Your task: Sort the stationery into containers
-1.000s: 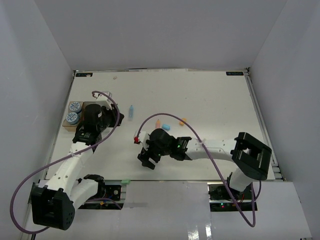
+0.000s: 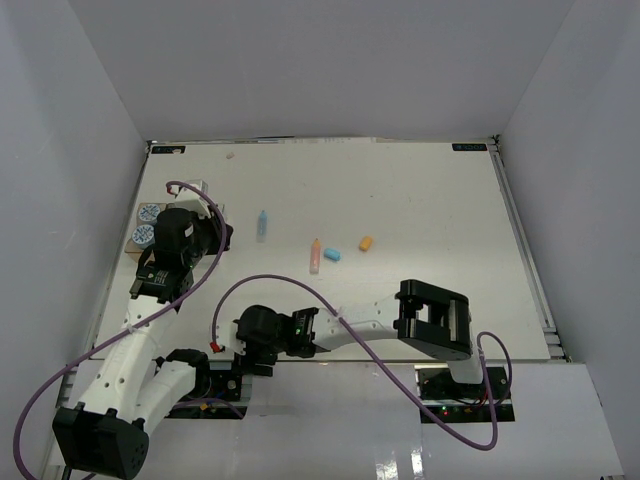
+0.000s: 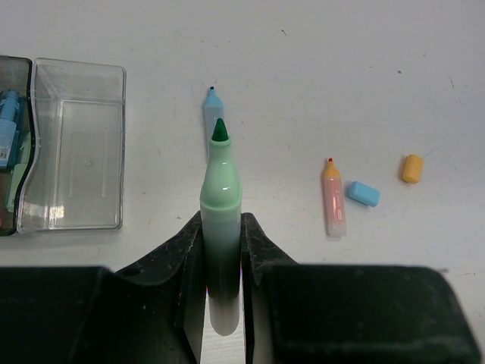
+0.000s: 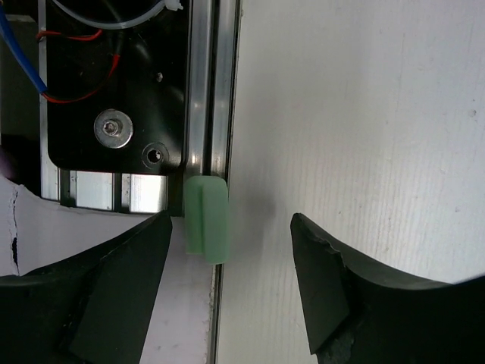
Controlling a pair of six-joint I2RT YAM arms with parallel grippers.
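Observation:
My left gripper is shut on a green marker (image 3: 221, 182), beside a clear container (image 3: 79, 144) and a darker one holding stationery (image 3: 9, 121). On the table lie a blue marker (image 3: 214, 114), pink marker (image 3: 334, 197), blue marker cap (image 3: 364, 193) and orange marker cap (image 3: 411, 169). In the right wrist view a green piece (image 4: 208, 220) rests on the metal rail at the table edge, between the open fingers of my right gripper, not gripped.
The table's back and right (image 2: 430, 200) are clear. Blue-lidded round items (image 2: 143, 234) sit at the left. Wiring and a black plate (image 4: 114, 83) lie beyond the edge.
My right arm has moved left and toward the front edge, over the green piece. The left arm has shifted slightly, the marker still in its grip.

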